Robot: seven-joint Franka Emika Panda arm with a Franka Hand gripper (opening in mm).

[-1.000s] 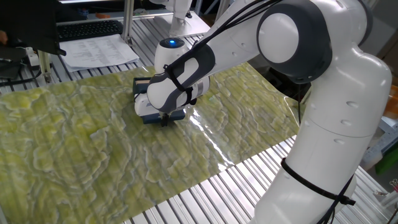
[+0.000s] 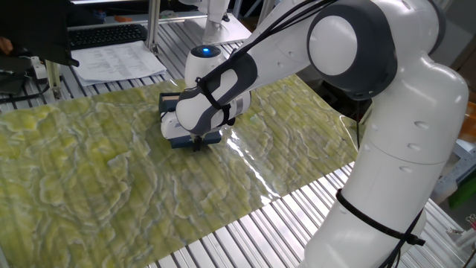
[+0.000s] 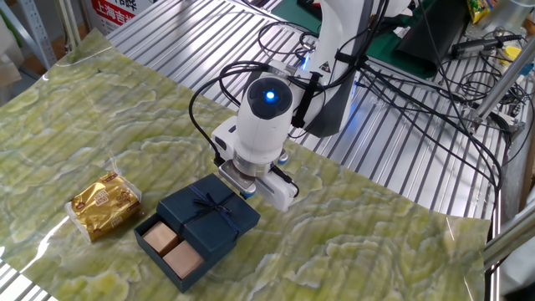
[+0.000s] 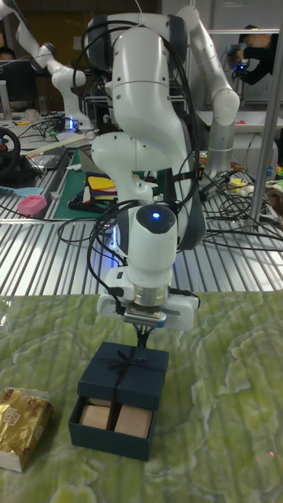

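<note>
A dark blue gift box point(image 3: 170, 273) lies on the green patterned sheet, partly uncovered. Its lid point(image 3: 209, 216), tied with a dark ribbon bow point(image 4: 124, 362), rests over the rear part, slightly askew. Inside the open front are two tan blocks point(image 4: 132, 420). My gripper point(image 4: 142, 337) points down at the lid's rear edge, close to the ribbon. From exterior view 1, a dark finger point(image 2: 196, 144) shows against the lid's side. The hand hides the fingertips in exterior view 2, and whether the fingers are shut on the lid cannot be made out.
Beside the box lies a gold foil packet point(image 3: 104, 206). Papers point(image 2: 119, 62) and a keyboard point(image 2: 97, 36) sit beyond the sheet. Bare sheet point(image 2: 89, 186) stretches widely to one side of the box, and cables hang around my arm.
</note>
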